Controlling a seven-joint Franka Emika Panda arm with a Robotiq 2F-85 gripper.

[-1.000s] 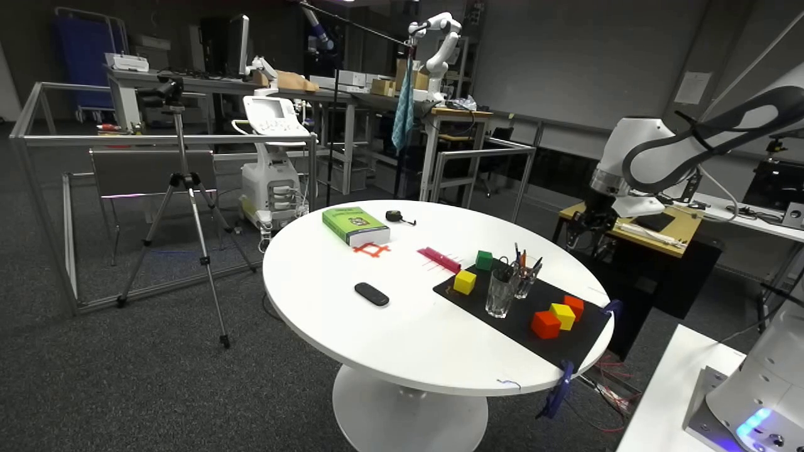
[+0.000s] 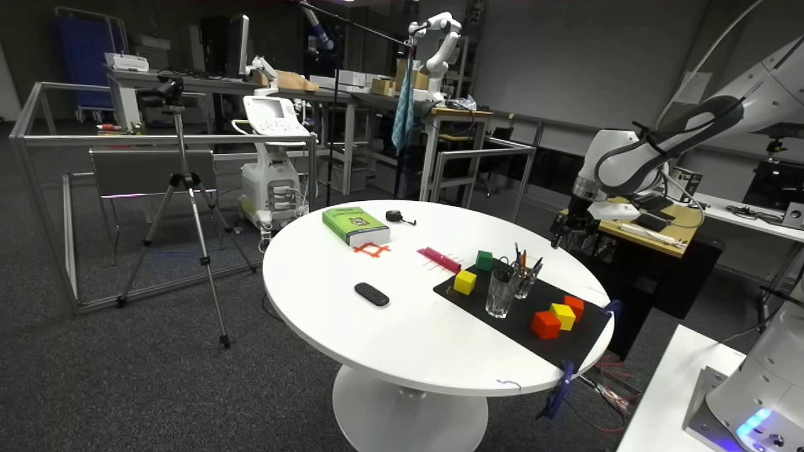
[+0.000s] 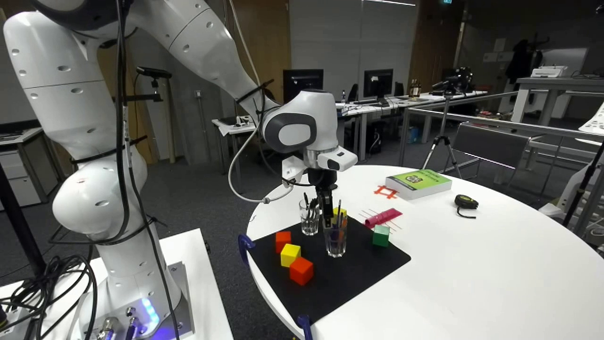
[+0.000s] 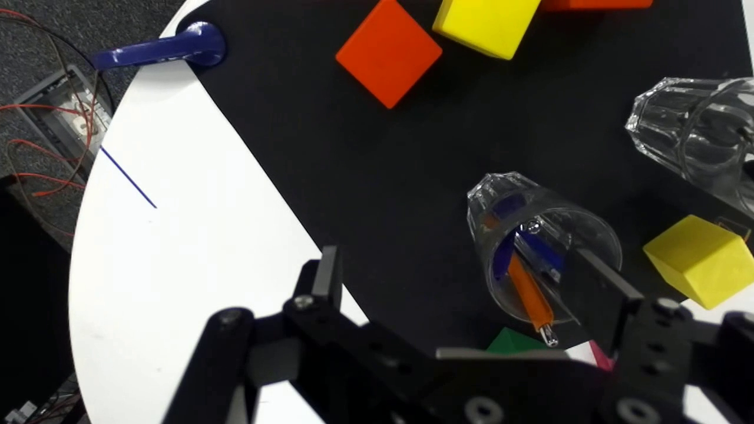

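Observation:
My gripper is open in the wrist view, its two fingers wide apart with nothing gripped. Between and beyond them, a clear glass (image 4: pixel 495 282) stands on the black mat (image 4: pixel 367 184), holding an orange pen (image 4: pixel 528 290) and blue pens. The right finger overlaps part of the glass rim in this view; whether they touch I cannot tell. Exterior view 2 has the gripper (image 3: pixel 326 224) pointing down in front of or above this glass (image 3: pixel 335 243). A second glass (image 3: pixel 309 221) with dark-handled items stands beside it.
On the mat sit red cubes (image 3: pixel 301 271), a yellow cube (image 3: pixel 290 255) between them, a green cube (image 3: pixel 381 235) and another yellow cube (image 2: pixel 465 282). A green book (image 2: pixel 354 226), tape measure (image 2: pixel 399 217) and black oval item (image 2: pixel 371 294) lie farther off. Blue clamps (image 2: pixel 558 390) grip the table edge.
The arm and gripper have moved left in exterior view 1, toward the table and glasses. The objects on the table have stayed in place.

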